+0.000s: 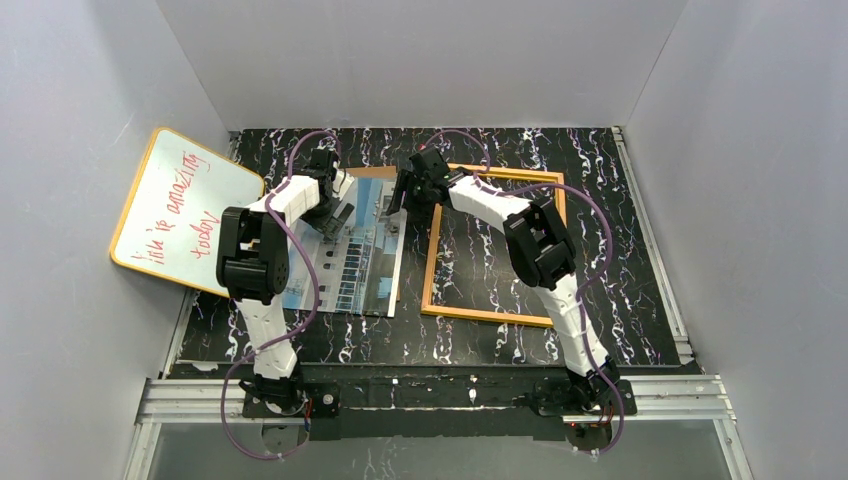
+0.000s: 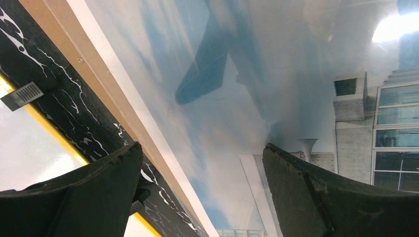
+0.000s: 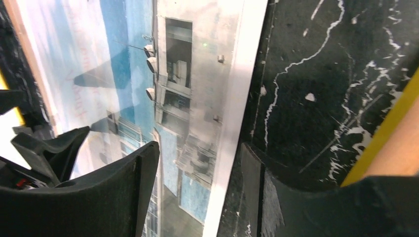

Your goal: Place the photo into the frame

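Note:
The photo (image 1: 355,260), a blue print of a building with white borders, lies flat on a brown backing board (image 1: 372,173) left of centre. Its glossy surface carries reflections in both wrist views. Over its upper left part hangs my left gripper, open, nothing between its fingers; the photo's white left border passes below. My right gripper is part open at the photo's right edge, one finger on each side of the white border (image 3: 232,123) as seen from above. Whether it touches the border I cannot tell. Right of it lies the empty wooden frame (image 1: 430,270).
A whiteboard (image 1: 185,210) with red handwriting leans at the far left, close to the left arm. Black marbled tabletop (image 1: 640,310) is free on the right and inside the frame. Grey walls enclose the back and sides.

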